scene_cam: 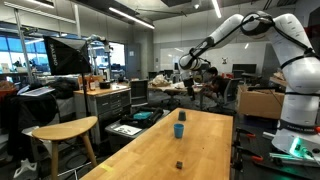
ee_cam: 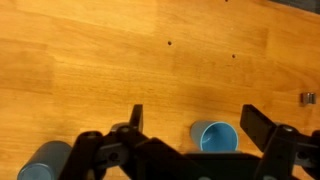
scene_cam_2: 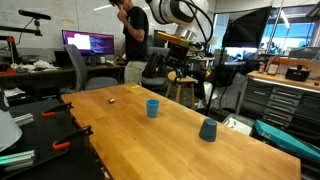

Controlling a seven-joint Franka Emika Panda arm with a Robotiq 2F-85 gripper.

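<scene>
My gripper is open, its fingers wide apart with the light blue cup seen between them in the wrist view. In exterior view 1 the gripper [scene_cam: 190,93] hangs well above the far part of the table. A light blue cup [ee_cam: 214,137] stands upright near the right finger in the wrist view, partly behind the gripper body. The dark grey-blue cup [ee_cam: 45,160] shows at the lower left, cut by the frame edge. Both stand apart: light blue cup [scene_cam_2: 152,108], dark cup [scene_cam_2: 208,130]. A small dark object [ee_cam: 308,98] lies at the right edge; the same small object [scene_cam: 179,164] is nearer exterior view 1's camera.
Much of the wooden tabletop [scene_cam_2: 170,150] is bare. A round stool [scene_cam: 65,129] stands off to the left, and a person [scene_cam_2: 135,35] is behind the table in exterior view 2. Drawers [scene_cam_2: 275,100] line the back.
</scene>
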